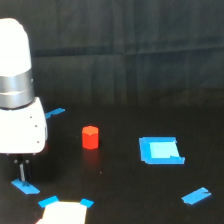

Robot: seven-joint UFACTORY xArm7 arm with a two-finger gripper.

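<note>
The white arm with its black gripper stands at the left edge of the camera view, low over a blue tape mark; whether its fingers are open or shut is hard to tell. A red block sits on the black table right of the gripper and farther back. Something blue is partly hidden behind the arm.
A pale square edged with blue tape lies at the right. Another pale square with blue tape is at the front edge. Small tape strips mark the table. The middle of the table is clear.
</note>
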